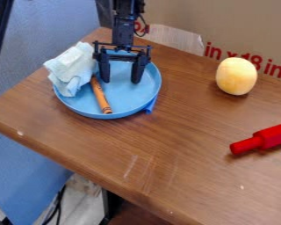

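Observation:
The black gripper (120, 70) hangs over a light blue plate (137, 95), its two fingers spread apart above the plate's back half, with nothing visible between them. On the plate's left side a white cloth (70, 68) lies bunched over the rim. An orange stick-like object (101, 96) rests on the plate just right of the cloth, below the left finger.
A pale yellow round object (235, 76) stands at the back right. A red cylinder (262, 137) lies at the right edge. The front and middle of the wooden table (167, 167) are clear. The table ends at the left, over blue padding.

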